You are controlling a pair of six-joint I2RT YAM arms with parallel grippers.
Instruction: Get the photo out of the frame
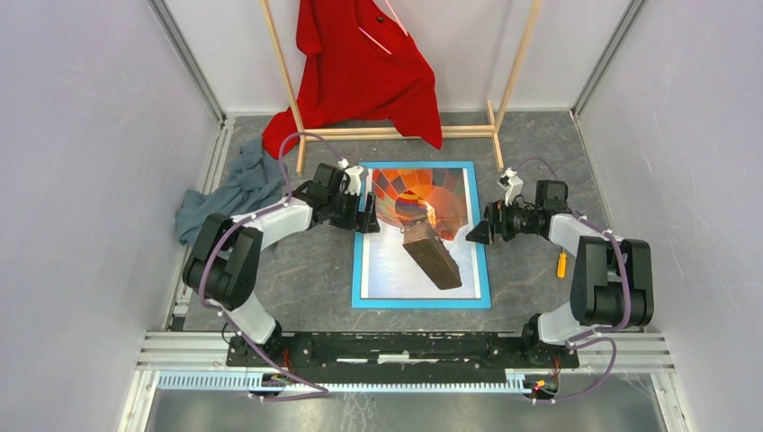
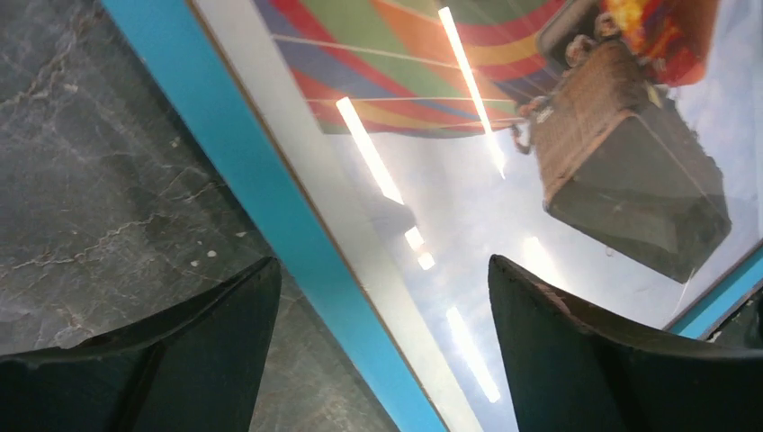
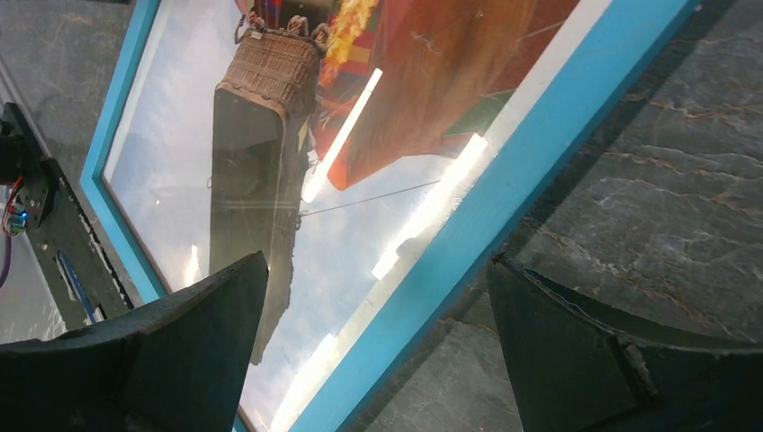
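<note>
A blue picture frame (image 1: 421, 302) lies flat on the grey floor, a hot-air balloon photo (image 1: 432, 252) inside under a glossy pane. My left gripper (image 1: 367, 214) is open over the frame's left edge; in the left wrist view its fingers straddle the blue border (image 2: 315, 270) and white inner strip. My right gripper (image 1: 484, 225) is open at the right edge, the border (image 3: 486, 207) running between its fingers. Neither gripper holds anything.
A red garment (image 1: 360, 63) hangs on a wooden rack (image 1: 400, 133) behind the frame. A grey-blue cloth (image 1: 220, 207) lies at left, a yellow-handled tool (image 1: 561, 264) at right.
</note>
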